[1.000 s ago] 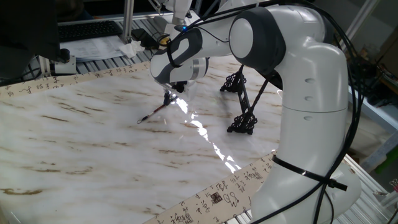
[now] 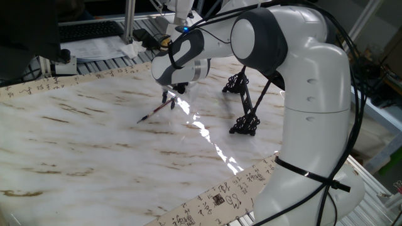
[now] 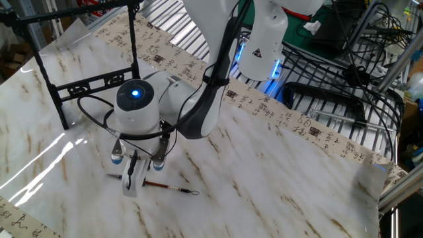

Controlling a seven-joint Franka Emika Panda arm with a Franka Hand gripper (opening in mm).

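Observation:
A thin dark-red brush (image 2: 156, 112) with black ends lies on the marbled sheet, below my gripper (image 2: 168, 101). The fingers stand open, the two dark fingers apart near the brush's far end, with no grip on it showing. From the other side, the brush (image 3: 165, 188) runs left to right, its hanging loop at the right end and its dark tip at the left. A white part of the hand covers its middle there. Blue-tipped fingers (image 3: 117, 159) are spread to both sides of the hand.
A black openwork rack (image 2: 246, 107) stands right of the gripper, close to the arm; the same rack (image 3: 92, 84) is at upper left in the second view. The marbled sheet (image 2: 75, 157) has wide free room. A keyboard (image 2: 91, 31) and papers lie beyond its far edge.
The fingers, together at the brush's end before, are now spread apart. The brush has shifted slightly, its near end looking lower and flatter on the sheet. The arm has hardly moved.

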